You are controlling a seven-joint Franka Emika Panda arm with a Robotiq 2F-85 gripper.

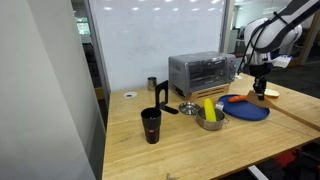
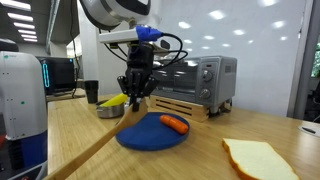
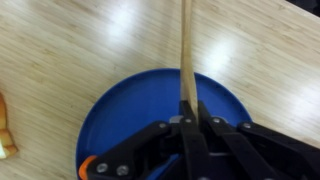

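Note:
A long flat wooden utensil is held in my gripper, which is shut on it. From the fingers it slants down toward the near left in exterior view 2. In the wrist view the wooden shaft runs up from between the dark fingers. The gripper is over the right side of the blue plate. An orange carrot-like item lies on that plate. Whether the utensil touches the plate, I cannot tell.
A bread slice lies on the table beside the plate. The toaster oven stands behind. Left of the plate is a metal bowl with a yellow item, and farther left a black cup. The table's front left is clear.

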